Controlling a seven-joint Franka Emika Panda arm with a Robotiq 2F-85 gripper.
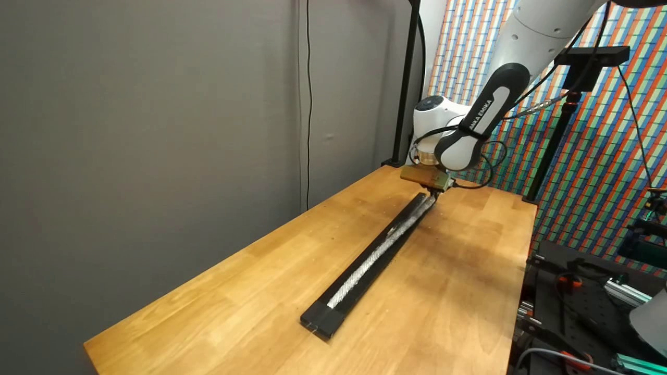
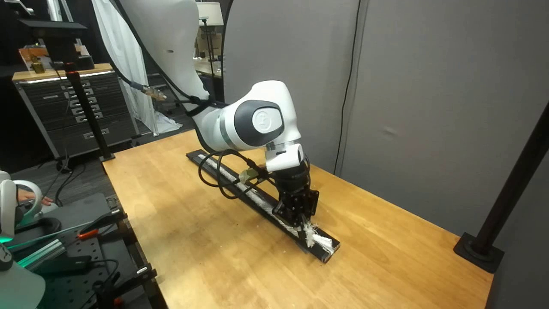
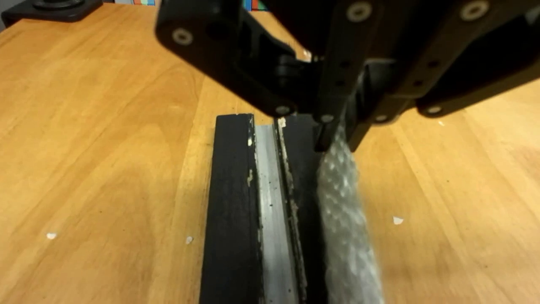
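Observation:
A white braided rope (image 1: 373, 262) runs along a long black board (image 1: 323, 322) that has a groove down its middle. My gripper is shut on the rope near its frayed end (image 2: 309, 232). In the wrist view the rope (image 3: 346, 228) hangs to the right of the pale groove (image 3: 273, 202), over the board's right rail, so this stretch of groove is bare. At the board's other end, in exterior view 1, the rope lies along the middle. In exterior view 2 the gripper (image 2: 303, 231) is low, close above the board.
Free wooden tabletop (image 1: 250, 300) surrounds the board. A grey wall panel (image 1: 187, 125) stands along one side. Black post bases (image 2: 478, 251) stand at the table's edges. Small white scraps (image 3: 398, 220) lie on the wood.

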